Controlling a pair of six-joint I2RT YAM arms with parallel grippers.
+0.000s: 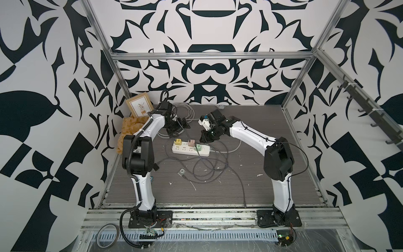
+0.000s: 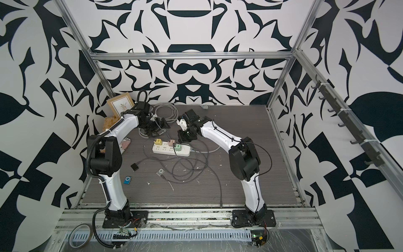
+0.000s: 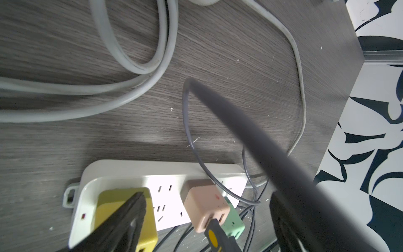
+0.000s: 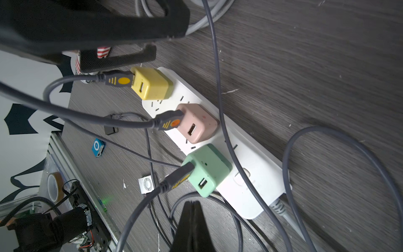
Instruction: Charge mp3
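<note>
A white power strip point(image 4: 256, 184) lies on the table with yellow point(image 4: 153, 82), pink point(image 4: 197, 124) and green point(image 4: 210, 166) USB adapters seated in it. Each adapter has a dark cable plug in it; the green one's plug point(image 4: 178, 174) enters its side. The silver mp3 player point(image 4: 146, 184) lies on the table in front of the strip, a cable end at its edge. Above the strip's back side, my left gripper is open with nothing between its fingers. My right gripper is shut and empty, near the green adapter.
A blue mp3 player point(image 2: 127, 179) and a black connector point(image 2: 134, 166) lie at the left. Looped dark cables point(image 1: 212, 168) cover the table before the strip, and a grey cable coil point(image 2: 167, 110) lies behind it. Free table point(image 1: 264, 113) shows at the back right.
</note>
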